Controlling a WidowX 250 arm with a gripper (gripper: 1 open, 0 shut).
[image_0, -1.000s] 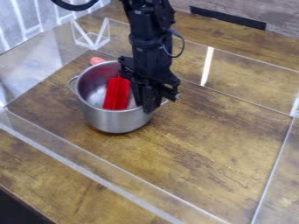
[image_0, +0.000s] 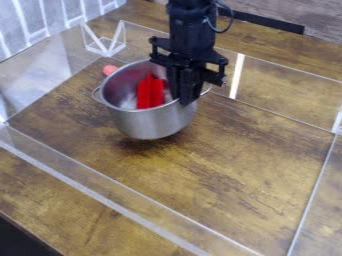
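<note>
A steel pot (image_0: 154, 120) hangs tilted just above the wooden table, with a red object (image_0: 150, 92) inside it. My black gripper (image_0: 187, 82) is over the pot's right rim, in front of the pot's back right side. The gripper looks shut; whether anything thin, such as the rim, is between its fingers is hidden.
A small pink object (image_0: 110, 70) lies behind the pot at the left. Clear strips or panels edge the table (image_0: 241, 170) on the left and right. The wooden surface is free to the right and in front.
The gripper has risen slightly and the pot has shifted a little, appearing more tilted, with its bottom front nearer the middle.
</note>
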